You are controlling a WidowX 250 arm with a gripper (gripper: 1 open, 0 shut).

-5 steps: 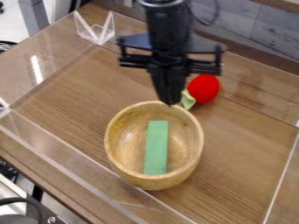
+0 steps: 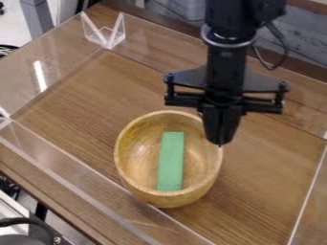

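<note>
A wooden bowl [image 2: 141, 172] sits on the table in the lower middle, with a green block [image 2: 170, 161] lying lengthwise inside it. My black gripper [image 2: 223, 129] hangs above the table just past the bowl's upper right rim, its fingertips pointing down and close together, nothing visible between them. The gripper body hides the area behind it.
Clear plastic holder [image 2: 105, 31] stands at the back left. The wooden table [image 2: 269, 191] is clear to the right and left of the bowl. A grey wall runs along the back; cables show at the left edge.
My gripper is further right and a little closer to the camera than a second ago, now covering the red object and small light-green item seen then. The bowl and block have not moved.
</note>
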